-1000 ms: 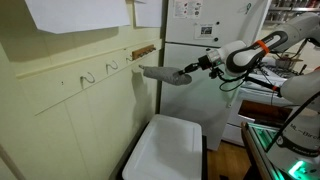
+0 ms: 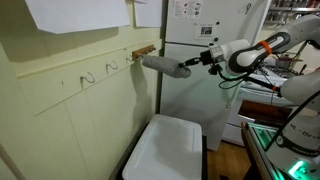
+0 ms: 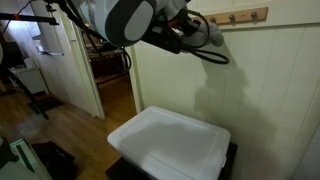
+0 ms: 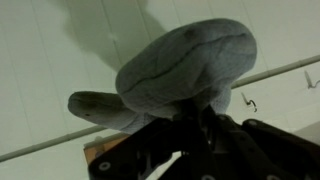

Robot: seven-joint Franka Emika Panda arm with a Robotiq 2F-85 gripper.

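Observation:
A grey oven mitt [image 2: 166,66] hangs in the air beside the wall, stretched roughly sideways between the wall rack and my gripper [image 2: 188,67]. In the wrist view the mitt [image 4: 185,65] fills the middle, its thumb [image 4: 95,104] sticking out to the left. My gripper is shut on its near part; the fingertips are mostly hidden in dark shadow and cloth. The wooden hook rack [image 2: 143,51] is close to the mitt's far end. Whether the mitt touches a hook cannot be told.
Single hooks [image 2: 88,78] line the wall to the left of the rack. Below the mitt lies a white lid or board [image 2: 168,148], bare on top. A white fridge [image 2: 190,95] stands behind the arm. Papers [image 2: 78,14] hang high on the wall.
The mitt and my gripper have risen a little along the wall over the last second. The grip on the mitt looks unchanged.

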